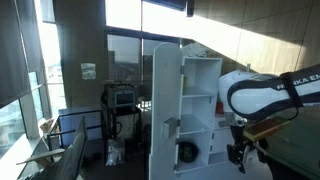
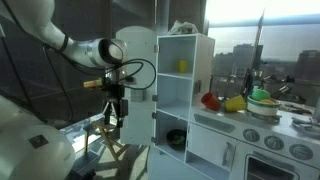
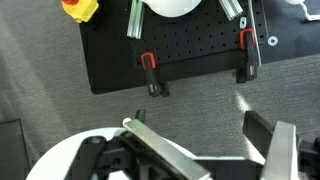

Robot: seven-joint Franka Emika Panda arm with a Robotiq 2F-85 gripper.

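Observation:
My gripper stands open in the wrist view, with nothing between its fingers and dark grey floor below. In exterior view 2 it hangs at left (image 2: 108,118), apart from the white cabinet (image 2: 198,85). That cabinet's door (image 1: 165,110) is swung open. A yellow cup (image 2: 183,66) stands on an upper shelf, and a dark round bowl (image 2: 177,137) rests in the lower compartment. On the counter are a red cup (image 2: 209,101), tilted, and a yellow cup (image 2: 235,104).
A toy kitchen with knobs (image 2: 251,135) and an oven adjoins the cabinet; a dish rack (image 2: 263,98) stands on its counter. Below my wrist are a black perforated plate (image 3: 190,50), a yellow-red object (image 3: 80,9) and a white round surface (image 3: 75,152). Open floor lies between.

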